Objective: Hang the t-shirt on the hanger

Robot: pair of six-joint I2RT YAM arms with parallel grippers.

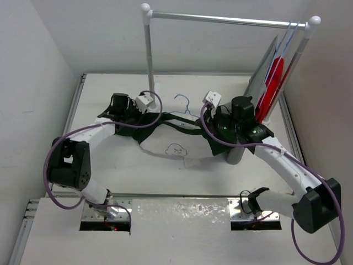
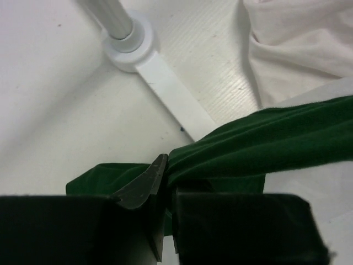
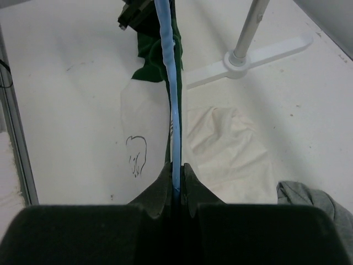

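A white-and-dark-green t-shirt [image 1: 174, 144] with a line drawing is stretched between my grippers above the floor of the workspace. A light blue hanger [image 1: 186, 105] lies along its upper side. My left gripper is at the green cloth [image 2: 259, 138] at the left end; how far its fingers are closed is hard to see. My right gripper is shut on the blue hanger [image 3: 172, 110], with green cloth along it, at the shirt's right end.
A metal rail [image 1: 226, 20] on white posts spans the back, with hangers and a red garment [image 1: 271, 88] on the right. Cream cloth [image 3: 226, 154] and grey cloth [image 3: 314, 204] lie below in the right wrist view. The front floor is covered by a crumpled, shiny white sheet between the arm bases.
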